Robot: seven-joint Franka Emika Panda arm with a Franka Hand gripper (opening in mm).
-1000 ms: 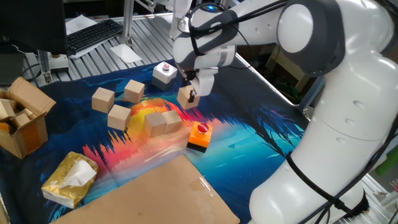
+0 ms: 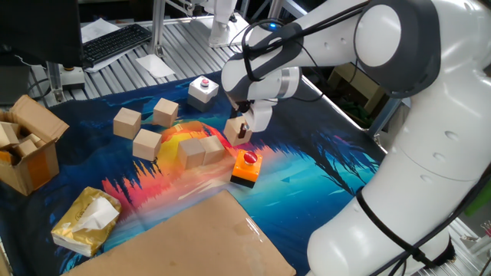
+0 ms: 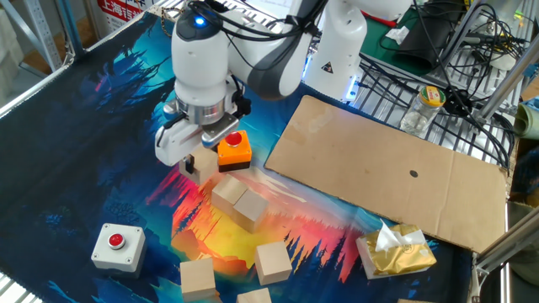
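Note:
A plain wooden cube (image 2: 235, 134) is between the fingers of my gripper (image 2: 242, 129), which is shut on it. One dark fingertip shows against the cube's face; the far finger is hidden. In exterior view 2 the same cube (image 3: 202, 168) sits under the white gripper body, close beside an orange box with a red button (image 3: 235, 151). Whether it touches the mat is hard to tell. Two more cubes stand side by side (image 2: 191, 153) near the mat's centre. Farther left are three separate cubes, one of them the leftmost cube (image 2: 127, 123).
A white button box (image 2: 203, 90) stands at the back. To the left are an open carton of blocks (image 2: 34, 153) and a gold tissue pack (image 2: 88, 222). A flat cardboard sheet (image 3: 379, 168) covers one side. Dark mat (image 3: 76, 160) lies bare beyond the gripper.
The gripper and its cube have shifted slightly right and toward the front in exterior view 1. The other cubes and boxes have stayed put.

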